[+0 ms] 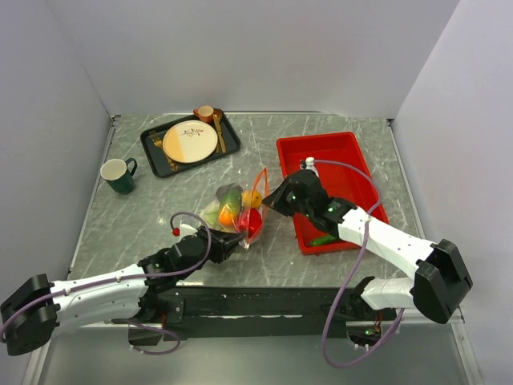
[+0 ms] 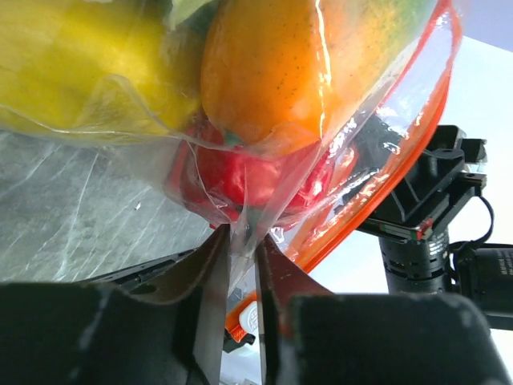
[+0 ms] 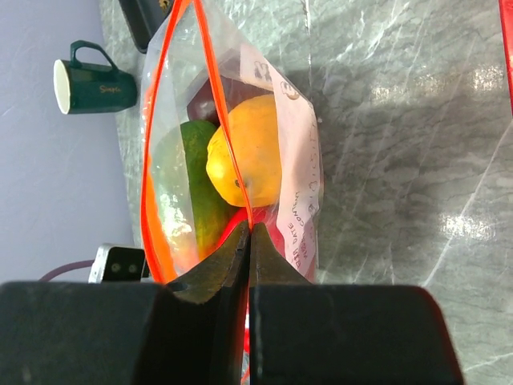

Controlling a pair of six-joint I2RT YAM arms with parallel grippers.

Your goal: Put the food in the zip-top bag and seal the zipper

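The clear zip bag (image 3: 296, 192) with orange edges holds a yellow fruit (image 3: 244, 148), a green-orange mango (image 2: 296, 68) and a red pepper (image 2: 240, 172). My left gripper is at the bag's lower end, clear film between its narrowly spaced fingers; whether they grip it is unclear. My right gripper is shut on the orange zipper edge at the bag's right side in the top view.
A red bin (image 1: 329, 148) lies right, behind my right arm. A black tray with plate (image 1: 189, 143) is at the back, a green mug (image 1: 120, 176) at the left. Bare counter surrounds the bag.
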